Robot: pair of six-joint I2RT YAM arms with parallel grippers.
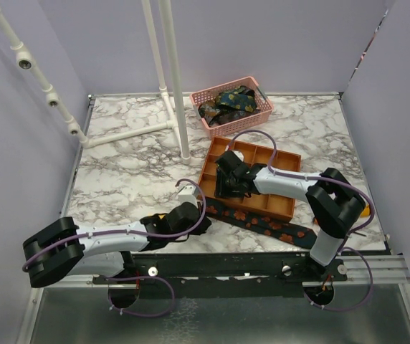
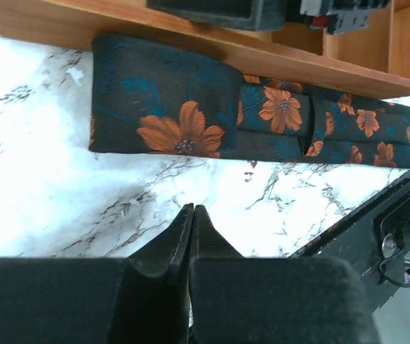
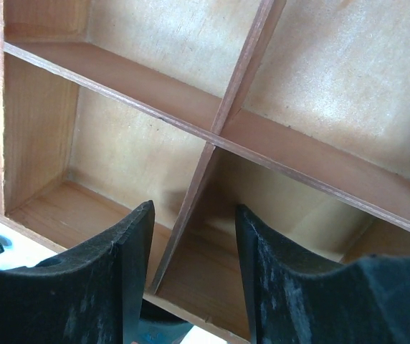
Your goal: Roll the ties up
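A dark tie with orange flowers lies along the front side of the wooden divided box. In the left wrist view, its wider left end lies folded over flat against the box's wall; the narrower part stretches off to the right. My left gripper is shut, in front of the tie and apart from it, with nothing showing between its fingers. Over the box's compartments, my right gripper stands part open; a thin wooden divider shows between its fingers, and no tie is there.
Behind the box stands a pink basket holding patterned cloths. A white pole rises to its left. Something yellow is partly hidden by the left arm. Open marble tabletop spreads at the left.
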